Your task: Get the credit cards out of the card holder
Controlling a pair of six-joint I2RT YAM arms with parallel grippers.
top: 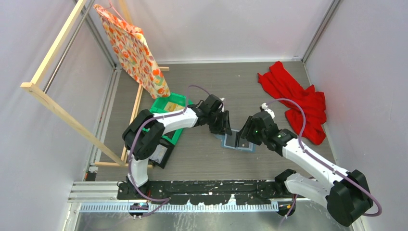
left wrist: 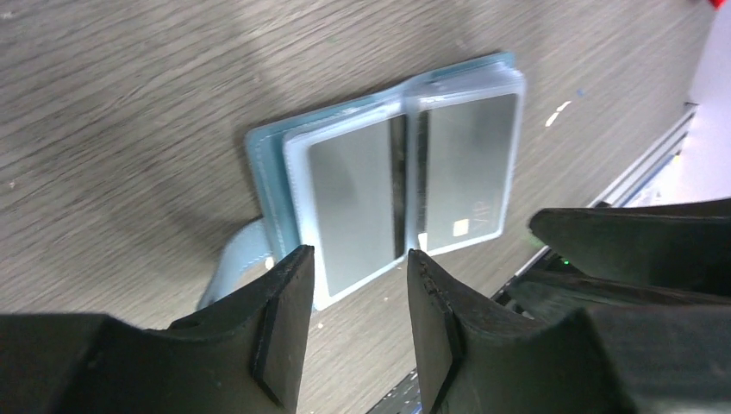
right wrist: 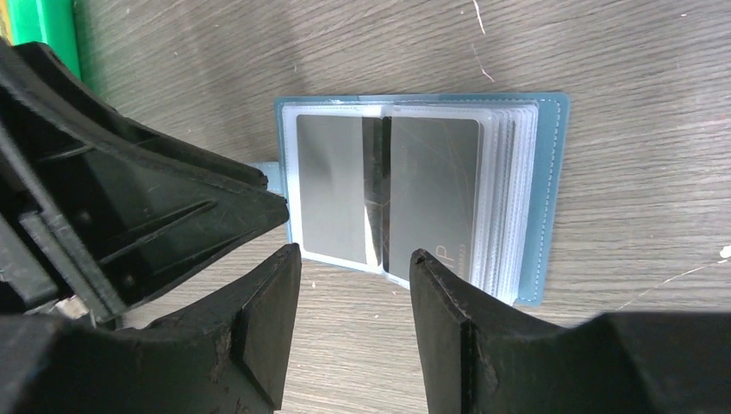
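Observation:
The light-blue card holder [top: 248,149] lies open and flat on the floor between the two arms. Dark grey cards show behind its clear sleeves: a left card [right wrist: 332,185] and a right card [right wrist: 435,181] in the right wrist view. A blue strap [left wrist: 243,252] sticks out at its left edge. My left gripper is open above the holder's left side, with nothing between its fingers. Above the right side hovers my right gripper, its fingers apart and empty. Each wrist view shows the other gripper close by.
A green bin [top: 174,138] and a black box [top: 161,153] stand behind the left arm. A wooden frame [top: 67,114] with a patterned cloth [top: 132,50] rises at left. Red cloth [top: 300,103] lies at right; the back middle floor is bare.

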